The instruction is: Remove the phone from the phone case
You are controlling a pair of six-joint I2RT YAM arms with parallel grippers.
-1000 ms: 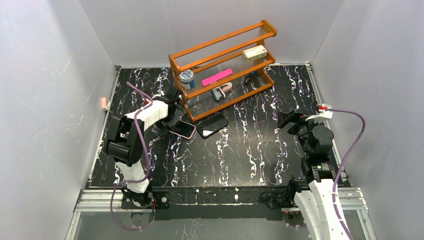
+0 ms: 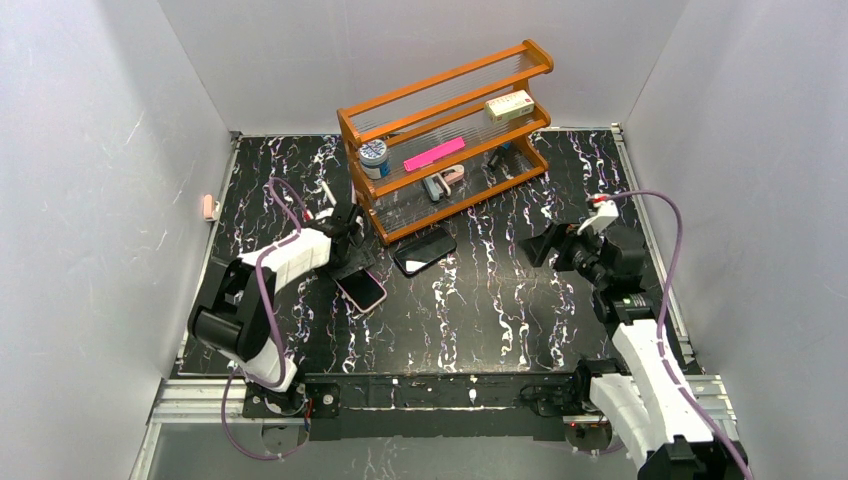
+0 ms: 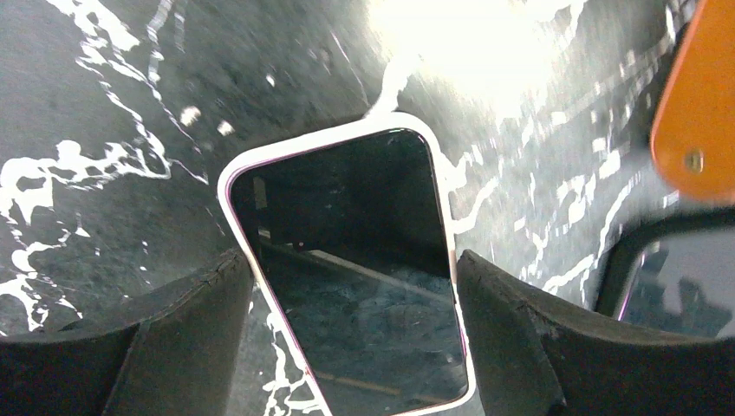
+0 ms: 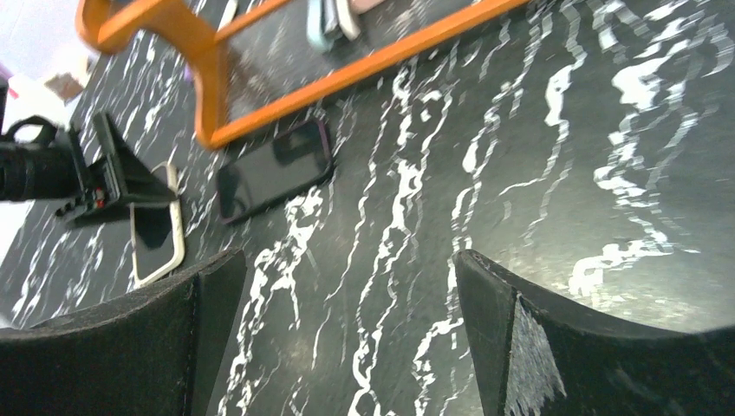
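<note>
A dark phone in a pale pinkish case (image 2: 362,290) lies screen up at left of centre, also seen large in the left wrist view (image 3: 351,217). My left gripper is over it, its fingertips at the case's two long sides; whether they grip it I cannot tell. A second dark phone (image 2: 425,250) lies to its right, near the shelf. My right gripper (image 2: 535,245) stands open above bare table at the right, nothing between its fingers.
A wooden shelf (image 2: 455,206) at the back holds a jar, a box, a pink item and small objects. The table's centre front and right middle are clear.
My left arm has come forward, and the pale-cased phone has shifted toward the front and turned. My right arm has moved leftward from the right edge.
</note>
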